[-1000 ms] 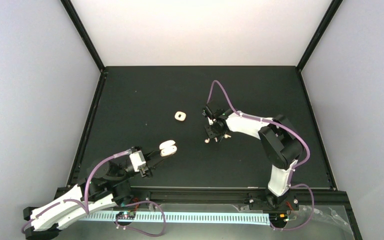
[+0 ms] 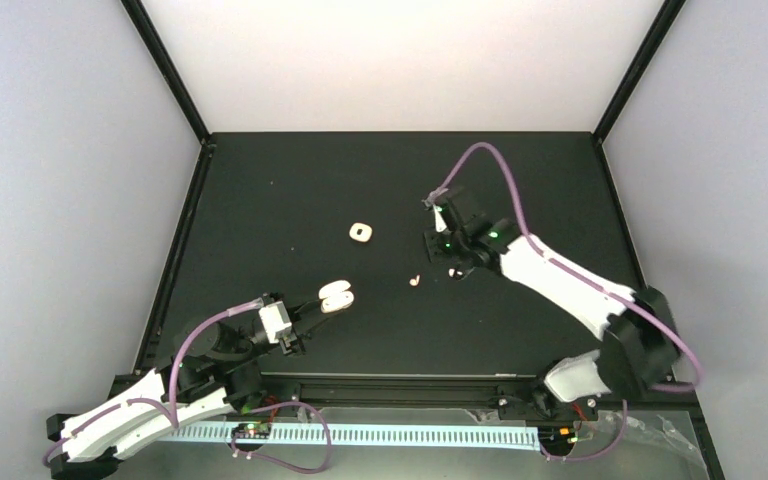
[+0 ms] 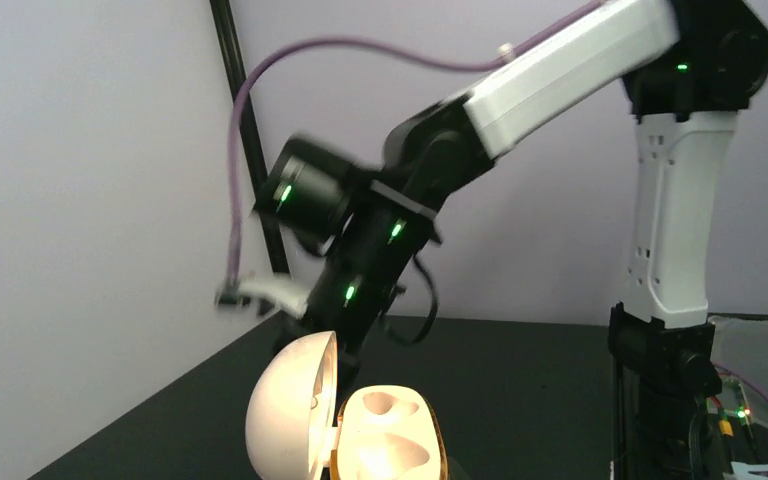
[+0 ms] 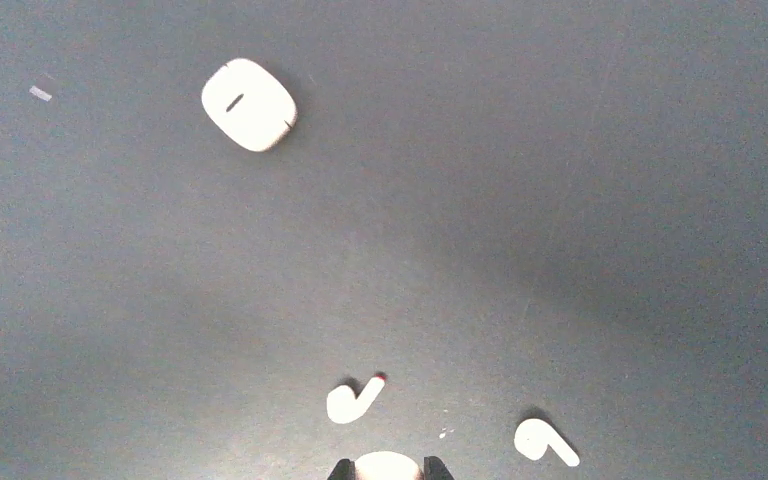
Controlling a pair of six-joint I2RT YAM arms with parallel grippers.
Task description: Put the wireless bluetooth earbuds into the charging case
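The open white charging case [image 2: 337,302] is in my left gripper [image 2: 325,306], lid raised; in the left wrist view its hollows [image 3: 385,445] show empty. Two white earbuds [image 4: 342,405] lie apart on the dark table in the right wrist view. My right gripper is above them, shut on a small white piece [image 4: 388,464] at the bottom edge of that view; what piece it is cannot be told.
A rounded white square object [image 2: 360,232] lies on the table [image 2: 290,200] left of the right arm. The back and middle of the table are mostly clear. Walls enclose the sides.
My right arm has swung up and rightward, its wrist moving toward the back right and uncovering more of the earbuds' area. The left arm and case have not visibly moved.
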